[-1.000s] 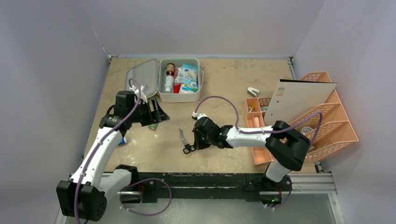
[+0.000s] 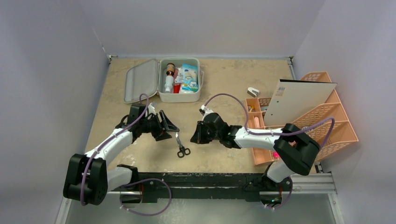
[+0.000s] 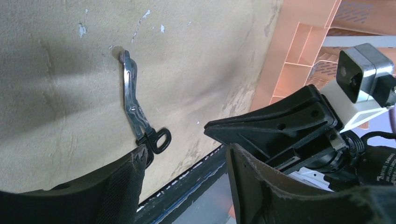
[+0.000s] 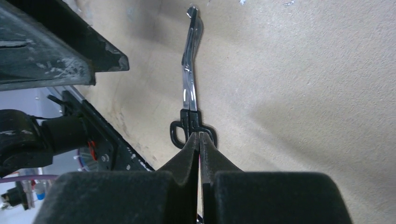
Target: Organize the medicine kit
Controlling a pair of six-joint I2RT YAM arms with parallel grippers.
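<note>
Black-handled scissors (image 2: 182,148) lie flat on the table between the two arms, blades toward the back. My left gripper (image 2: 171,131) is over the blade end in the top view; its fingers (image 3: 122,175) stand apart, with no object held between them. In the right wrist view, the scissors' handles (image 4: 187,123) are just beyond the tips of my right gripper, which is shut with nothing showing in it. The grey medicine case (image 2: 161,86) is open at the back, holding bottles (image 2: 169,81) and a blue-and-white packet (image 2: 190,77).
The case's lid (image 2: 140,83) lies open to its left. An orange organizer (image 2: 261,156) with a white board (image 2: 296,102) fills the right side. A small white object (image 2: 253,91) lies beside it. Bare table lies between case and organizer.
My left gripper has moved right and forward to the blades. The scissors have shifted left and turned slightly. The right gripper has retreated a little to the right of the handles.
</note>
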